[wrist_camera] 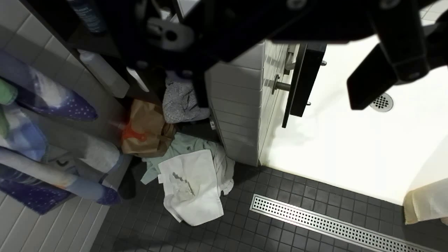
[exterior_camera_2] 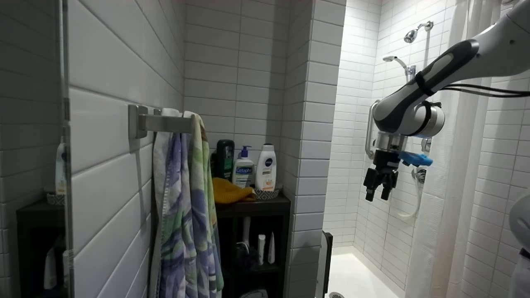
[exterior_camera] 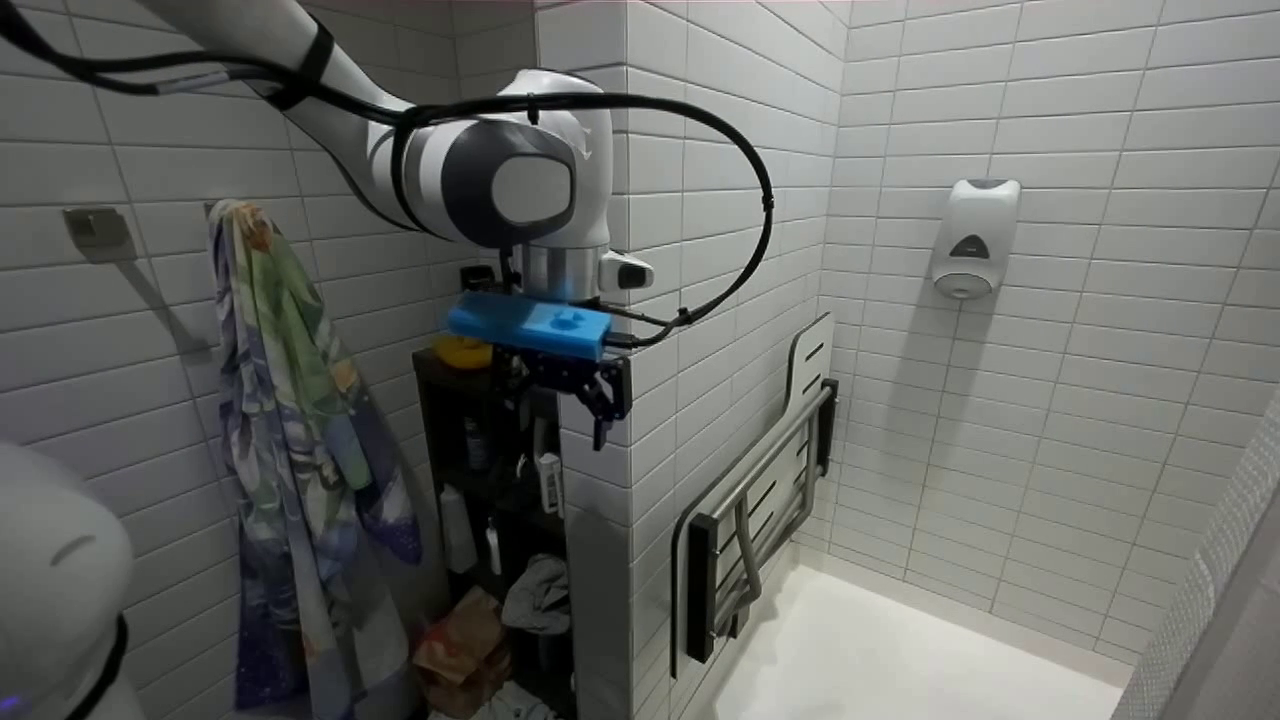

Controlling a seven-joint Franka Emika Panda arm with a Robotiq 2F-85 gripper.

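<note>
My black gripper (exterior_camera_2: 377, 195) hangs downward from the white arm, its two fingers spread apart. It stands open in mid-air, and no object shows between the fingers. In the wrist view one finger's dark pad (wrist_camera: 369, 82) shows at the right, with the shower floor behind it. A blue block-like part (exterior_camera: 528, 324) is mounted above the gripper. In exterior view 1 the gripper appears in front of the dark shelf (exterior_camera: 438, 408) and the wall corner, touching neither as far as I can tell.
A patterned towel (exterior_camera_2: 181, 213) hangs from a wall hook. Bottles, including a Nivea one (exterior_camera_2: 266, 169), and an orange cloth (exterior_camera_2: 228, 191) top the shelf. A folded shower seat (exterior_camera: 762, 504) juts from the wall. White cloth (wrist_camera: 195, 189) and a paper bag (wrist_camera: 145, 130) lie low down.
</note>
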